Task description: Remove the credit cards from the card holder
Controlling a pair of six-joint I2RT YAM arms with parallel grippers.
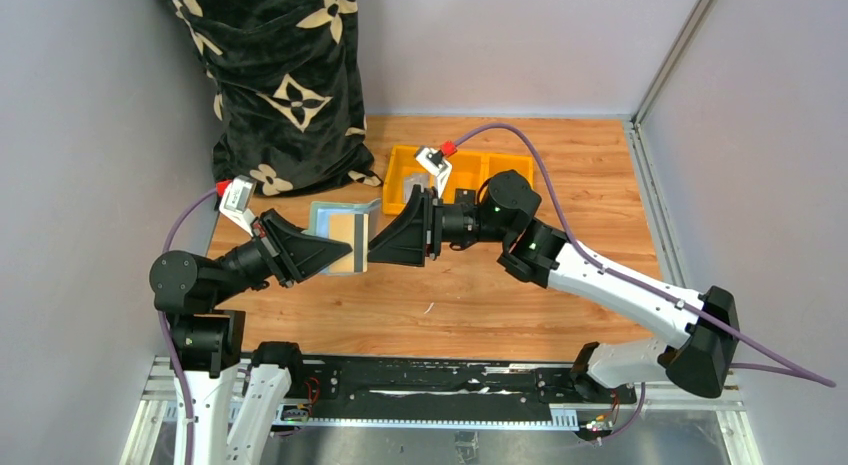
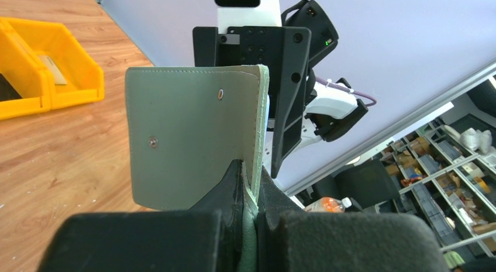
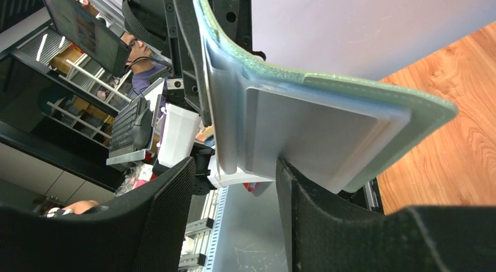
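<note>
A pale green card holder point(image 1: 322, 217) is held up above the table, with my left gripper point(image 1: 347, 251) shut on it. In the left wrist view the outer face of the holder point(image 2: 187, 137) shows, and those fingertips pinch near its fold. A beige card with a dark stripe point(image 1: 341, 230) sits in the holder. My right gripper point(image 1: 372, 253) is part open at the holder's right flap, which now hangs bent down. In the right wrist view, clear sleeves and a greyish card point(image 3: 310, 131) lie just ahead of the right fingers point(image 3: 286, 178); contact cannot be told.
A yellow divided tray point(image 1: 468, 167) with small items stands at the back, behind the right gripper. A dark patterned cloth point(image 1: 290, 95) hangs at the back left. The table's front middle is mostly clear.
</note>
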